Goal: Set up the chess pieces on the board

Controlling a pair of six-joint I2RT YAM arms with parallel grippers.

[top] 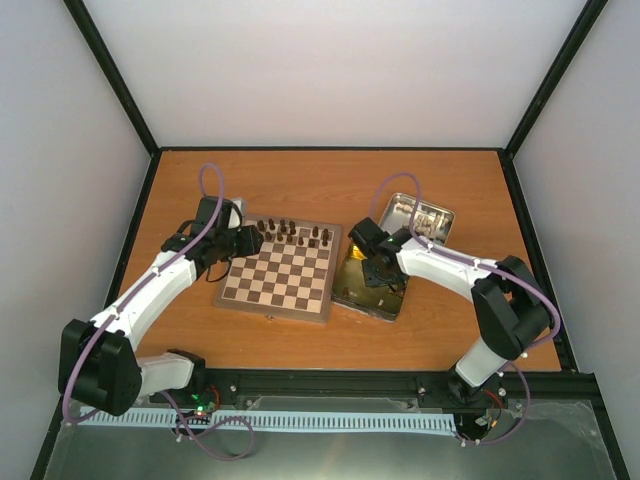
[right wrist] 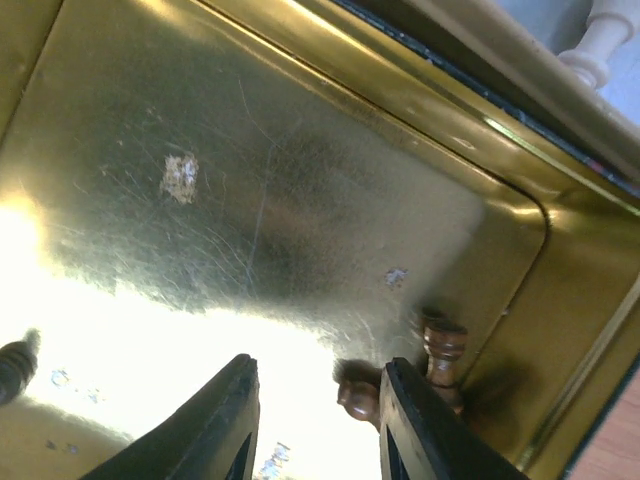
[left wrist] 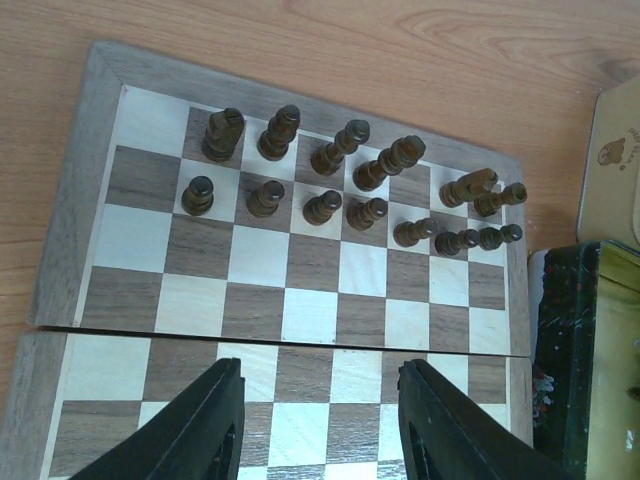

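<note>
The chess board (top: pixel 272 285) carries dark pieces in two rows along its far edge, such as a tall one (left wrist: pixel 391 160) and a short one (left wrist: pixel 197 196). My left gripper hangs over the board's near half, fingers apart, holding nothing. My right gripper is over the gold tin (right wrist: pixel 250 150), open, with dark pieces lying below it: one at the bottom right (right wrist: pixel 443 340), a small one (right wrist: pixel 357 398) by its right finger, and another (right wrist: pixel 14 370) at the left edge.
A silver tray (top: pixel 437 224) of light pieces stands behind the gold tin, at the board's right. Bare wooden table (top: pixel 260 180) shows behind the board and in front of it.
</note>
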